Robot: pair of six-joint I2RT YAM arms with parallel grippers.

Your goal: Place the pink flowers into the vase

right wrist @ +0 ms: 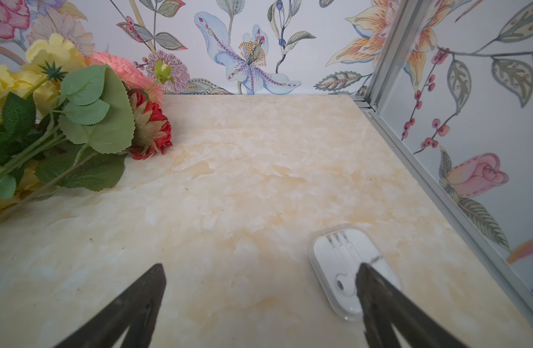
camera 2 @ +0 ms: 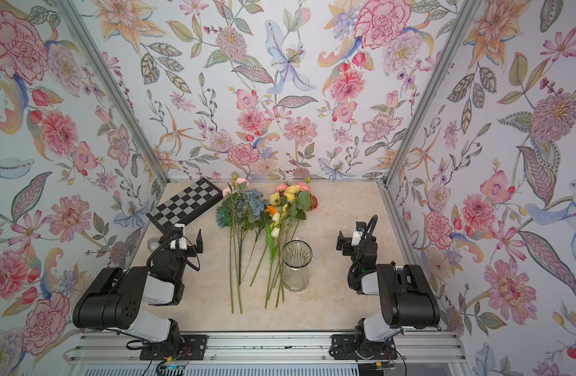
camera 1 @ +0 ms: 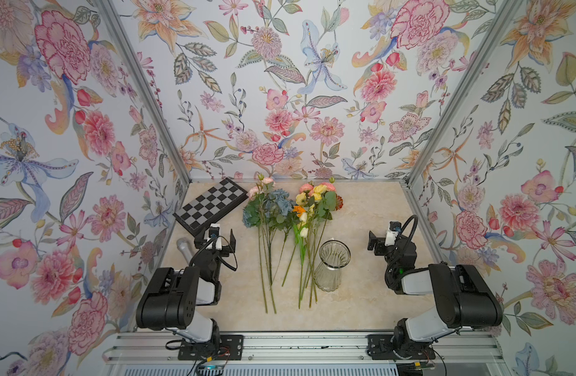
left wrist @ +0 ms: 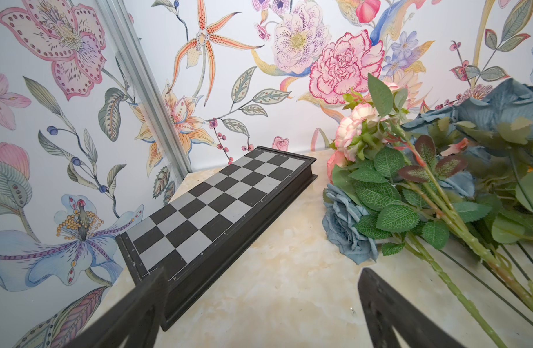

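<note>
Loose flowers lie on the table with stems toward me. Pale pink blooms (camera 1: 266, 180) top the left bunch, also seen as pink roses (left wrist: 356, 124) among blue roses in the left wrist view; coral-pink blooms sit among yellow ones in the right bunch. The empty glass vase (camera 1: 330, 269) stands right of the stems. My left gripper is open, left of the flowers, nothing between its fingers. My right gripper hangs open over the right side, also empty.
A checkered board (camera 1: 209, 203) lies at the back left. A white object (right wrist: 344, 261) lies near my right gripper. The table (right wrist: 249, 145) is clear at the back right. Patterned walls enclose three sides.
</note>
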